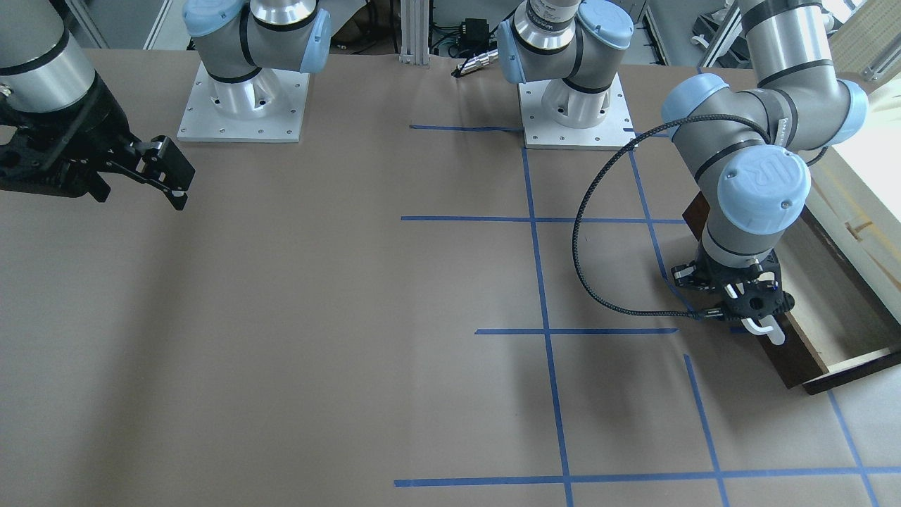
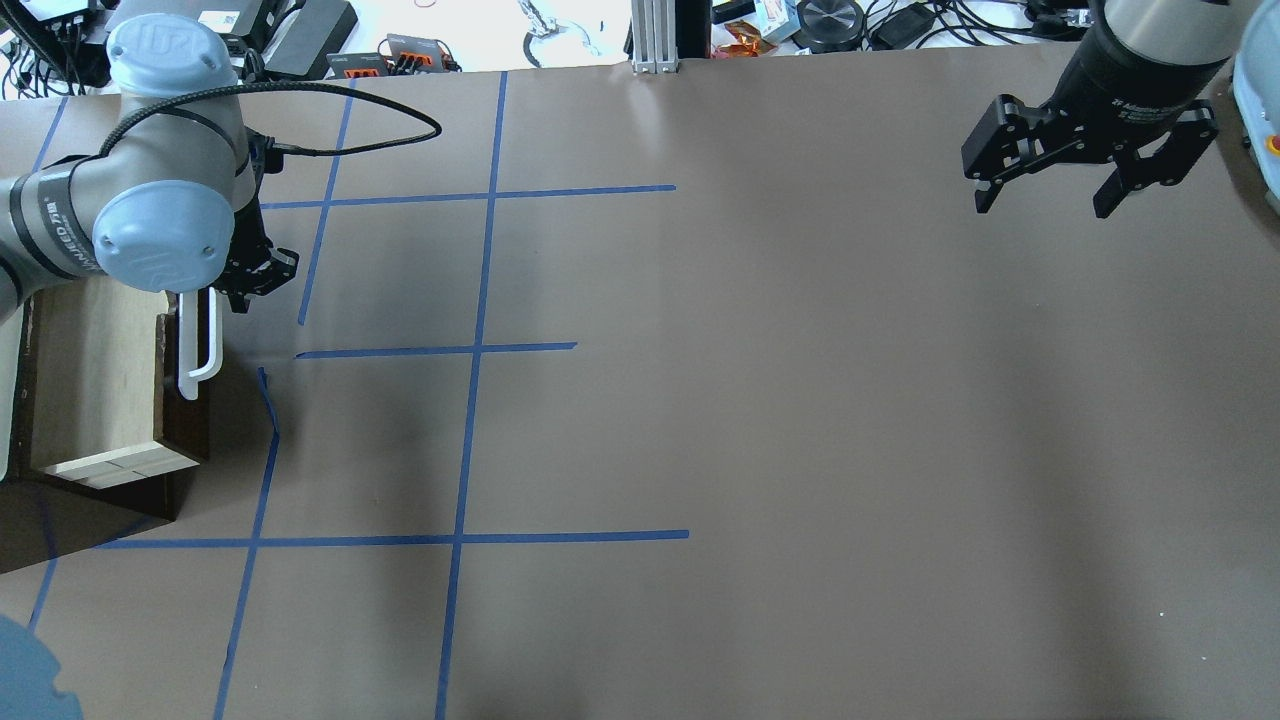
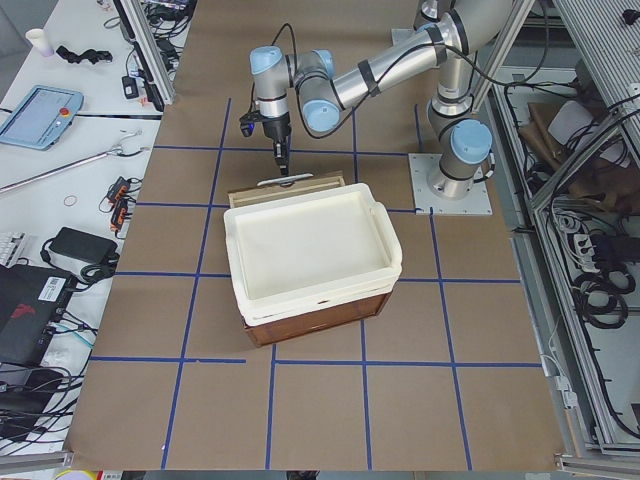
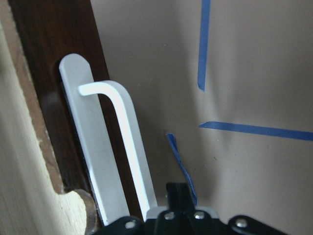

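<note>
My gripper [image 1: 735, 296] is down at the white bar handle [image 4: 124, 127] on the dark front of a wooden drawer [image 2: 96, 372]. In the left wrist view the handle runs under the black fingertips at the bottom; whether the fingers are closed on it is hidden. In the camera left view the drawer's box carries a white lid-like top [image 3: 312, 250], with the gripper at its far edge.
Blue tape lines cross the table [image 1: 338, 321]. Another black gripper [image 2: 1086, 144] hangs at the opposite side. Other arm bases stand along the back. The middle of the table is clear.
</note>
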